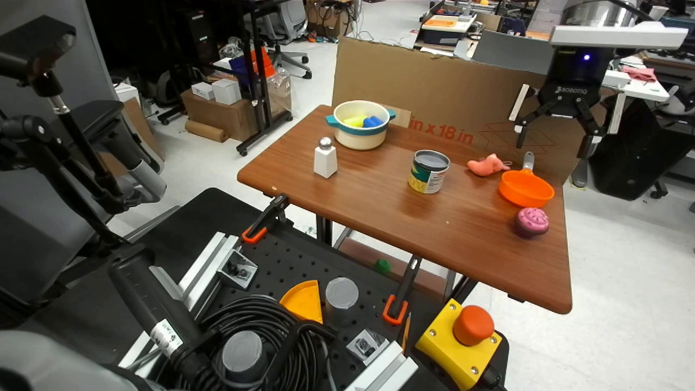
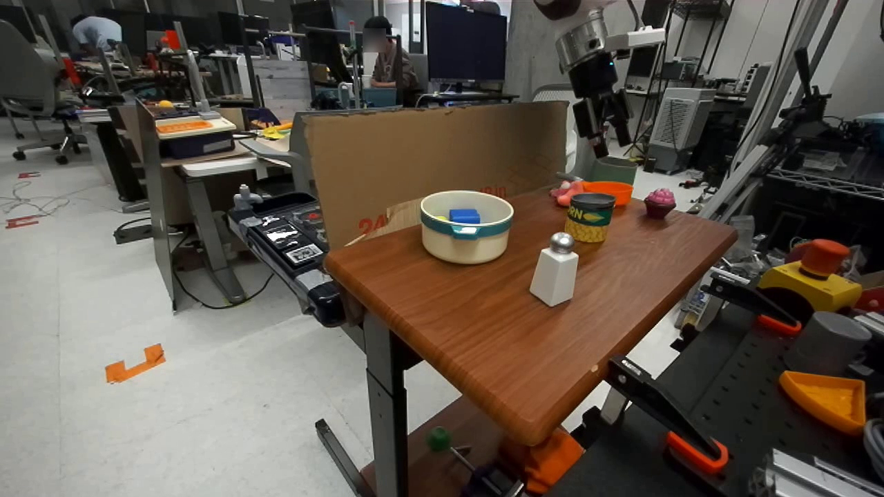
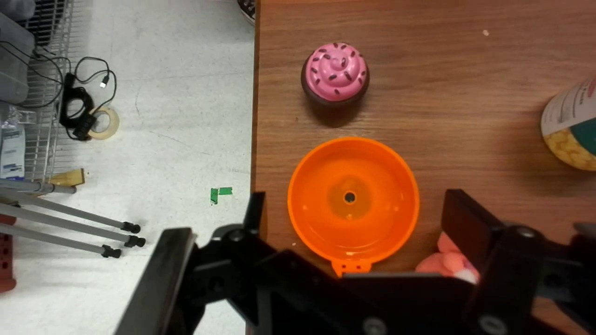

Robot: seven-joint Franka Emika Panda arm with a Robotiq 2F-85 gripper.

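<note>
My gripper (image 1: 554, 142) hangs in the air above the far right corner of the brown table (image 1: 384, 202), its fingers wide apart and nothing between them. Below it lies an orange pan (image 3: 353, 198), its grey handle hidden behind the gripper in the wrist view. Beside the pan is a pink squid-like toy (image 1: 488, 165), partly covered by one finger in the wrist view. A pink-topped cupcake (image 3: 336, 75) stands on the pan's other side. Farther left come a corn can (image 1: 428, 172), a white shaker (image 1: 325, 158) and a cream pot (image 1: 360, 125) with yellow and blue things inside.
An upright cardboard sheet (image 1: 443, 98) borders the table's back edge. Black clamps (image 1: 402, 290) grip the front edge. Bare tabletop spreads between the can and the front edge.
</note>
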